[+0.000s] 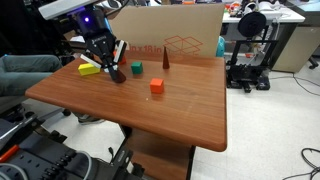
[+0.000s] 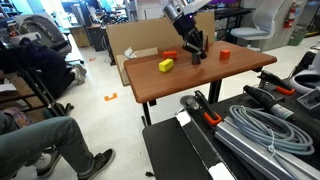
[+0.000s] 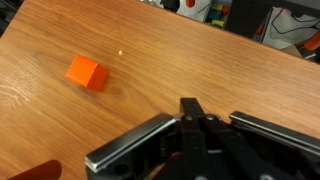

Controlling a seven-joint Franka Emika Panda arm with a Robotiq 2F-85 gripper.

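My gripper is shut in the wrist view, its fingertips together, and nothing shows clearly between them. In the first exterior view the gripper [image 1: 116,72] is low over the left half of the wooden table. A dark brown object [image 1: 118,77] is right at its fingertips there; whether they touch cannot be told. To the right of the gripper lies an orange cube [image 1: 157,86], which is at upper left in the wrist view [image 3: 87,72]. Part of a dark red-brown object [image 3: 38,172] enters the wrist view's lower left corner.
Also on the table are a yellow block [image 1: 90,69], a green cube [image 1: 137,66] and a brown cone [image 1: 166,58]. A cardboard panel [image 1: 185,30] rises behind the far edge. The right and front of the tabletop are bare.
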